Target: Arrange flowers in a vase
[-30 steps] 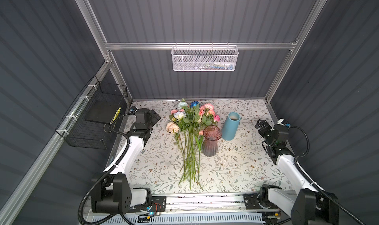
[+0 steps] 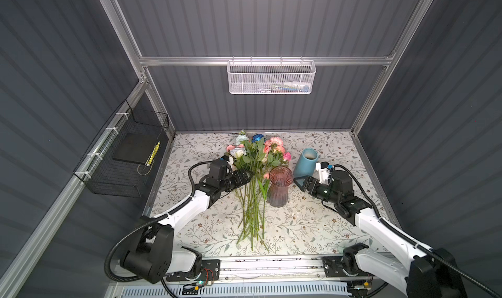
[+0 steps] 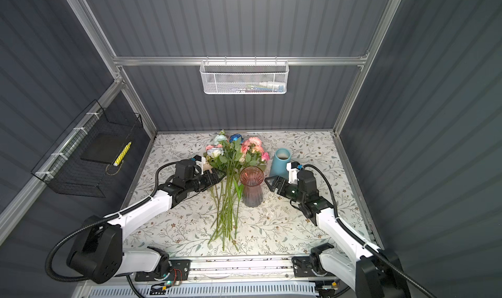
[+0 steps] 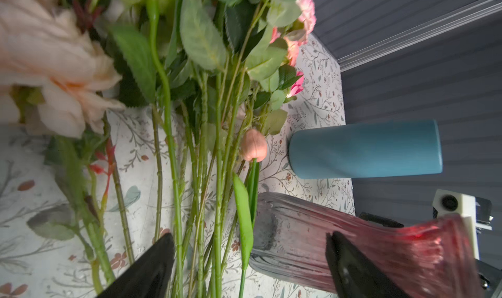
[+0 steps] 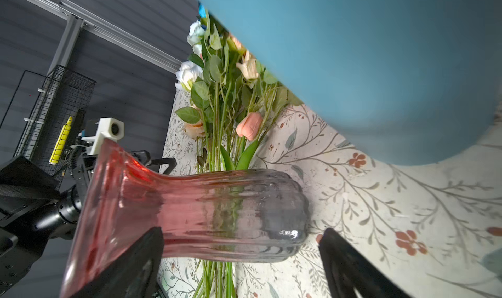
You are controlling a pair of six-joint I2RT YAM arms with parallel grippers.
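Mixed flowers lie on the table, long stems toward the front. A pink ribbed glass vase stands right of the stems, with a teal vase behind it to the right. A pink tulip lies among stems beside the glass vase. My left gripper is open over the stems at the glass vase's left, nothing held. My right gripper is open right of the glass vase, in front of the teal vase, which fills much of the right wrist view.
A black wire basket hangs on the left wall and a white mesh basket on the back wall. The front right and left of the table are clear.
Both grippers have moved inward over the last second, the left to the flowers and the right to beside the vases. The flowers and vases have not visibly moved.
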